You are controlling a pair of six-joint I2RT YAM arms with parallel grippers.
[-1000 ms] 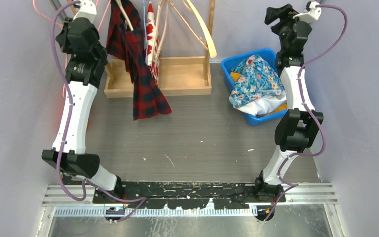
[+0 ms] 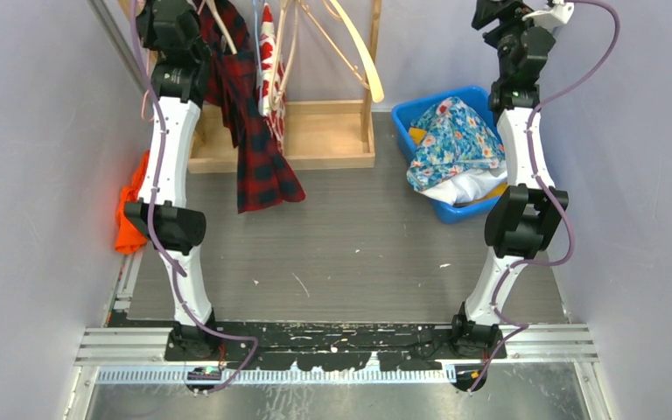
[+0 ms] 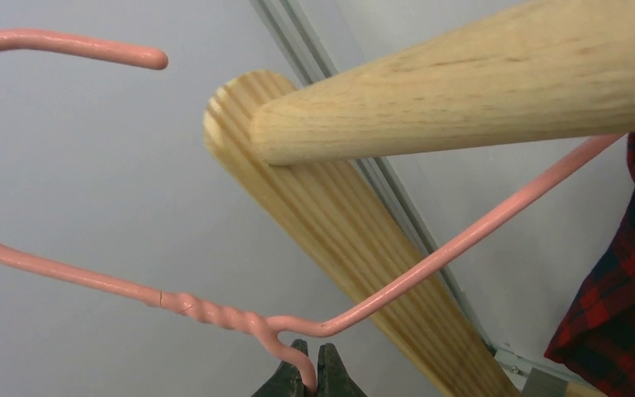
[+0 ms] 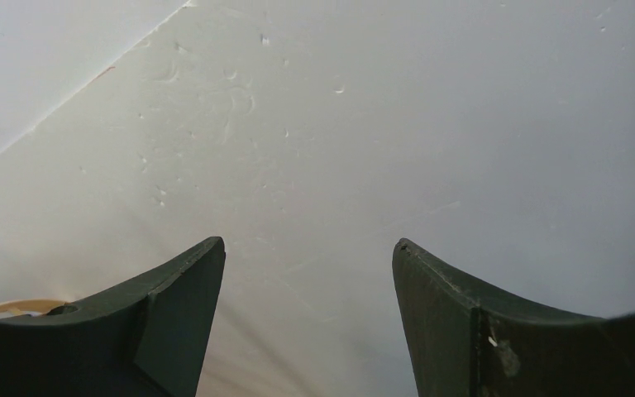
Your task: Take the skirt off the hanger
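In the left wrist view a pink wire hanger (image 3: 207,312) reaches down to my left gripper, which is shut on its wire; its hook is at upper left, near the rack's wooden rail (image 3: 455,91). In the top view that arm is at the rack's left end, beside a red-and-navy plaid garment (image 2: 262,166) and a red-and-white garment (image 2: 269,61). An orange cloth (image 2: 131,214) lies low at the left. I cannot tell which is the skirt. My right gripper is open and empty, facing a blank wall.
A blue bin (image 2: 451,214) with floral, white and yellow cloths stands at right under the right arm. Light wooden hangers (image 2: 359,48) occupy the rack's right part above its tray (image 2: 332,162). The floor (image 2: 341,245) in front is clear. Walls are close on both sides.
My left arm has moved right and toward the back, with the pink hanger moving too, uncovering more orange cloth. The right arm has shifted very slightly.
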